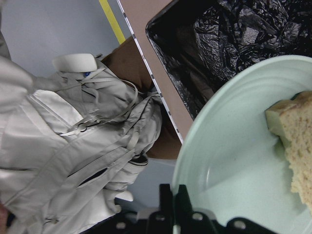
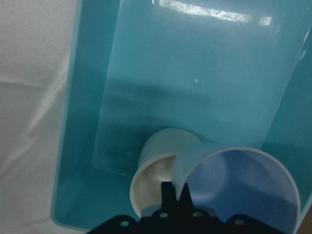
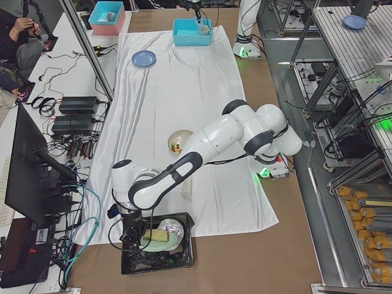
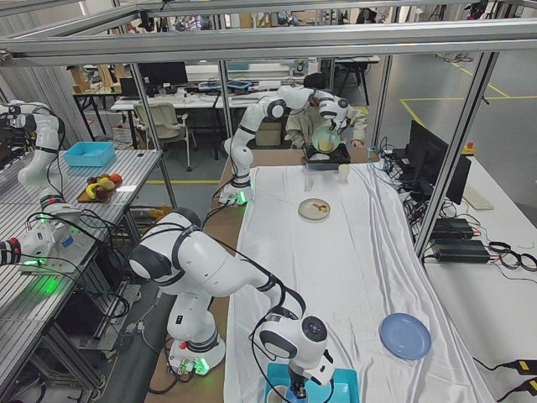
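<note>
A pale green plate [image 1: 229, 156] carrying a slice of bread or cake [image 1: 297, 141] is held at its rim by my left gripper, shut on it, above a black bin [image 3: 156, 260] lined with a black bag. In the right wrist view my right gripper is shut on the wall of a blue cup [image 2: 258, 190], over a light blue tray [image 2: 195, 53], where a white cup [image 2: 146, 185] lies.
A beige plate [image 4: 314, 209] with food and a blue plate [image 4: 405, 336] lie on the white cloth [image 4: 327, 269]; much of the cloth is clear. A seated person in light clothing [image 1: 73, 146] is just beyond the bin.
</note>
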